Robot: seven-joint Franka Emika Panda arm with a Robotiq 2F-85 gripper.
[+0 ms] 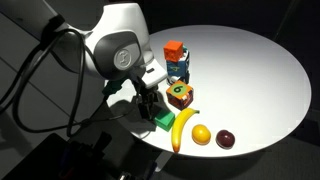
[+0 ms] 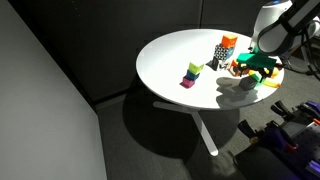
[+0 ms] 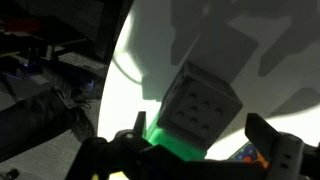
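My gripper stands open over a dark grey block (image 3: 200, 106) with round dots on its top. That block lies in the gap between the fingers, with room on either side; whether it is touched cannot be told. Right beside it shows a green block (image 3: 172, 140), partly hidden below the grey one. In exterior view 1 the gripper (image 1: 150, 106) is low over the table, just behind the green block (image 1: 165, 120); the grey block is hard to make out there.
A yellow banana (image 1: 184, 130), an orange fruit (image 1: 201, 134) and a dark red fruit (image 1: 225, 139) lie nearby. Behind are a patterned cube (image 1: 180, 96) and a stack topped by an orange block (image 1: 174, 51). Another coloured stack (image 2: 192, 75) stands apart. The white table's (image 1: 265, 75) right side is clear.
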